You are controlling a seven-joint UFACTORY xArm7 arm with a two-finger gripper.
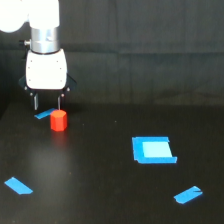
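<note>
My gripper [47, 102] hangs at the upper left of the camera view, its two fingers pointing down and well apart. Nothing shows between them. A red block [58, 121] stands on the dark table just below and in front of the finger on the right side. Whether that finger touches the block cannot be told from this angle.
A blue-taped patch with a pale centre [155, 149] lies right of the middle. Blue tape strips mark the table at lower left [18, 186], lower right [188, 195] and behind the block [44, 114]. Otherwise the dark surface is clear, with a dark curtain [150, 60] behind.
</note>
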